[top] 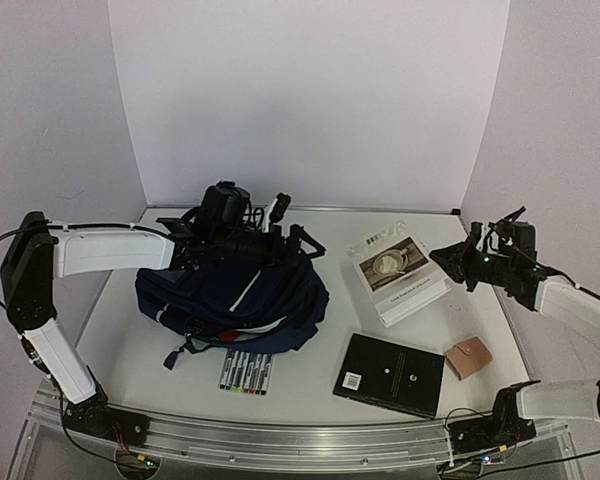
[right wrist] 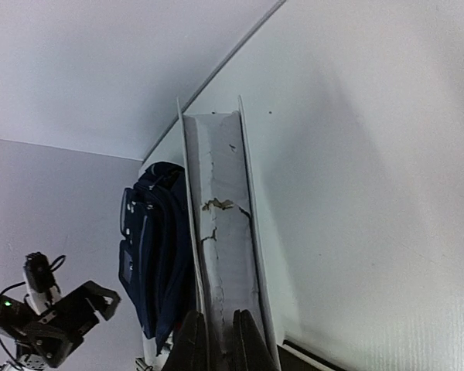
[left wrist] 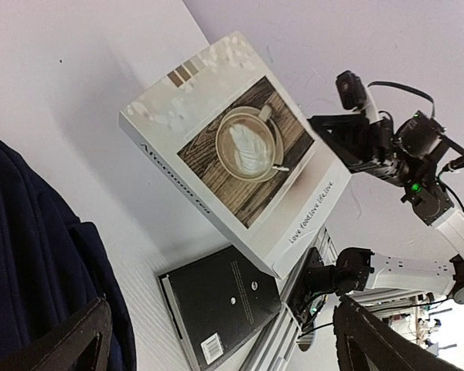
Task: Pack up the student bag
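Observation:
A white box-like book with a coffee-cup picture [top: 395, 272] is raised and tilted over the table's right half. My right gripper [top: 438, 260] is shut on its right end; the right wrist view shows the book's edge [right wrist: 224, 193] running up from between the dark fingers. On the left lies the navy student bag [top: 230, 300], its front opening partly slack. My left gripper [top: 302, 226] is over the bag's upper right side, open and empty, with its fingers [left wrist: 69, 344] spread wide in the left wrist view. The bag's inside is mostly hidden.
A black notebook [top: 388, 375] lies flat near the front edge, with a brown wallet [top: 468, 357] at its right. Several markers in a clear pack [top: 246, 372] lie before the bag. Bare table [top: 305, 385] separates markers and notebook.

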